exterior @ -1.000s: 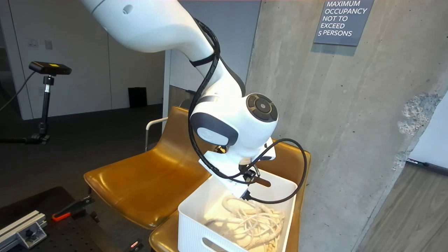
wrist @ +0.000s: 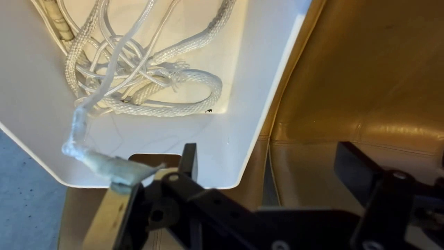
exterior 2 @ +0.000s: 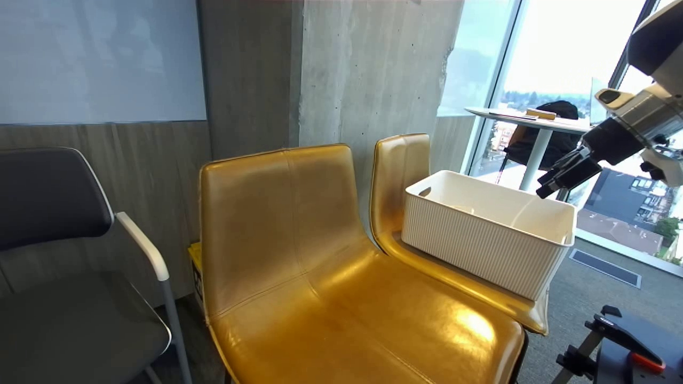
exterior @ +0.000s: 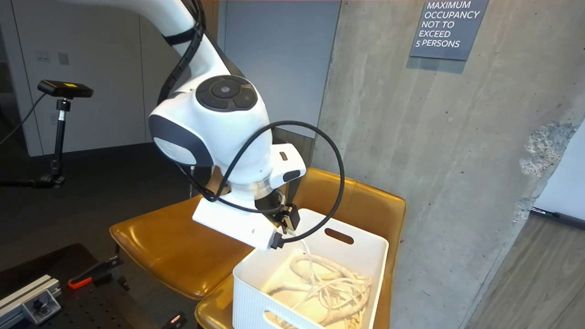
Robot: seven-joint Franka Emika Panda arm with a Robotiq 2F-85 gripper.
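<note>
My gripper is open above one end of the white bin, its two dark fingers wide apart and nothing between their tips. A pale cord rises from the bin, and its wrapped, frayed end lies against the outer side of the left finger, near a wooden-looking piece on it. In exterior view 1 the same cord runs from the gripper down to the pile. More white ropes, thick and thin, lie tangled on the bin floor. In exterior view 2 the bin wall hides them.
The bin rests on a tan leather chair, with a second tan chair beside it. Behind stands a concrete pillar. A dark table with clamps is at the lower left. A black cable loops out from the wrist.
My arm has moved left and upward from over the bin's middle toward its edge by the second chair. A cord now stretches up from the pile to the gripper.
</note>
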